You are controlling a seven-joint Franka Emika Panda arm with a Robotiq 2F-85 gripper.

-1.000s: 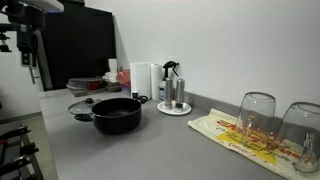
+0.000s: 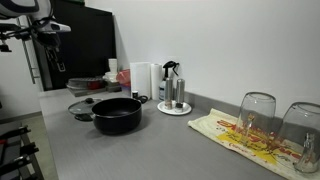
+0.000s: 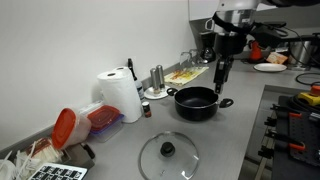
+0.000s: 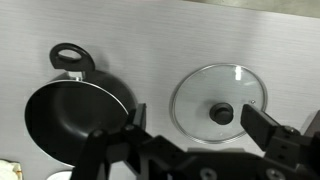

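My gripper stands open, its two fingers well apart with nothing between them. It hangs high above the table. Below it, in the wrist view, a round glass lid (image 4: 185, 88) with a silver rim and black knob (image 4: 221, 113) lies flat on the table. A black pot (image 4: 77, 122) sits to the lid's left, uncovered and empty, one loop handle (image 4: 72, 56) pointing up in that view. In exterior view 1 the pot (image 2: 118, 115) stands in front of the lid (image 2: 82, 106), partly overlapping it.
A white plate (image 2: 175, 109) with bottles and grinders lies behind the pot. Two upturned glass jars (image 2: 255, 115) stand on a patterned towel (image 2: 215, 124) at right. A paper towel roll (image 3: 118, 97) and red-lidded containers (image 3: 70, 122) stand along the wall. The table's front is clear.
In exterior view 1 the arm has swung rightward from the left edge, bringing the gripper further over the table. The pot and lid have stayed put.
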